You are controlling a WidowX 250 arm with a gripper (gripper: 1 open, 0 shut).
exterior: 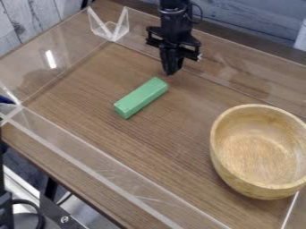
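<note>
My black robot gripper [170, 64] hangs at the top centre of the camera view, low over the wooden table, just behind a green rectangular block [141, 97] that lies diagonally left of centre. The fingertips are small and dark; the gripper looks shut, with nothing visible between them.
A large round tan bowl [257, 174] fills the lower right. A white wire or plastic holder [110, 27] stands at the back left. Dark cables lie at the lower left edge. Apart from the green block, the middle of the wooden table [131, 161] is clear.
</note>
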